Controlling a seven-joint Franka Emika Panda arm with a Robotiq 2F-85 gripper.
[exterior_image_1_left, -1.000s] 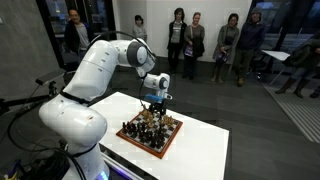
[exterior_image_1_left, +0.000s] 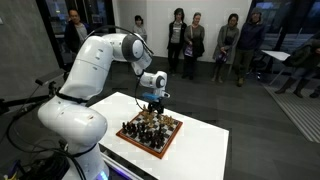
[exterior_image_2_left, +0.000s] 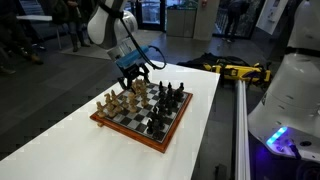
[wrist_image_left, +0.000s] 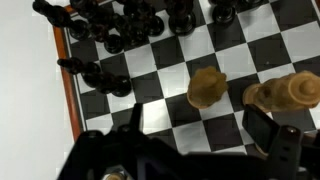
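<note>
My gripper stands open low over a chessboard (wrist_image_left: 158, 89), with its dark fingers at the bottom of the wrist view. A light-brown chess piece (wrist_image_left: 207, 87) shows just beyond the gap between them, seen from above; whether any finger touches it I cannot tell. Larger light-brown pieces (wrist_image_left: 285, 93) stand close by the right finger. Black pieces (wrist_image_left: 95, 76) crowd the upper left. From the second exterior view, the gripper (exterior_image_2_left: 133, 76) is over the board's far side, near the light pieces (exterior_image_2_left: 113, 101).
A white table (exterior_image_1_left: 200, 150) surrounds the board (exterior_image_1_left: 157, 151), bare at the right. Black pieces (exterior_image_2_left: 160, 117) stand on the side away from the gripper. Several people (exterior_image_1_left: 195, 42) stand behind the table.
The wrist has shifted slightly to the left in the first exterior view. The board and its pieces look unmoved.
</note>
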